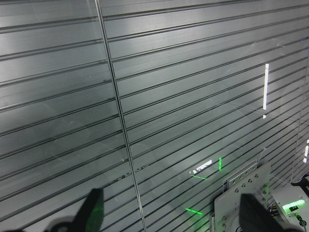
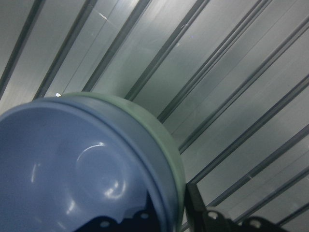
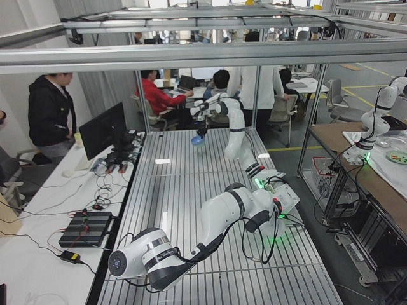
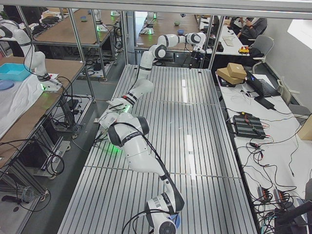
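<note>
A stack of bowls, blue point(image 2: 91, 164) over pale green point(image 2: 161, 135), fills the lower left of the right wrist view. My right gripper is shut on the stack's rim, holding it above the slatted metal table point(image 3: 165, 203); the blue bowl point(image 3: 196, 141) shows at the table's far end in the camera left view and behind the arm point(image 4: 176, 219) in the camera right view. My left gripper is open over bare table, its fingers apart at the bottom of the left wrist view, with nothing between them.
The middle of the metal table is clear. A side desk point(image 3: 38, 267) carries a monitor point(image 3: 102, 130), cables and a black box point(image 3: 86, 229). Another table point(image 3: 394, 178) with an arm stands alongside. People stand and sit beyond the frame.
</note>
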